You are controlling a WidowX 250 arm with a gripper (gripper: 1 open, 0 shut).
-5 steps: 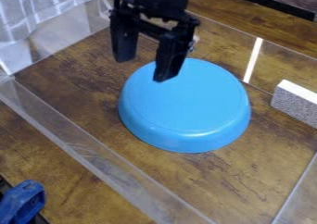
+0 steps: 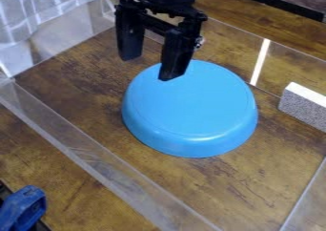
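Note:
My black gripper (image 2: 151,48) hangs from the top of the camera view, its two fingers apart and pointing down, with nothing seen between them. It is over the back left part of a smooth blue dome-like disc (image 2: 190,109) resting on the wooden floor of a clear-walled enclosure. Whether the fingertips touch the disc cannot be told from this view.
A grey speckled block (image 2: 304,105) sits at the right edge. A blue object (image 2: 19,210) lies at the lower left, outside the clear wall. Crumpled translucent plastic (image 2: 26,15) is at the upper left. Bare wood surrounds the disc.
The gripper has shifted slightly and looks sharper than a second ago. The disc and the other objects are where they were.

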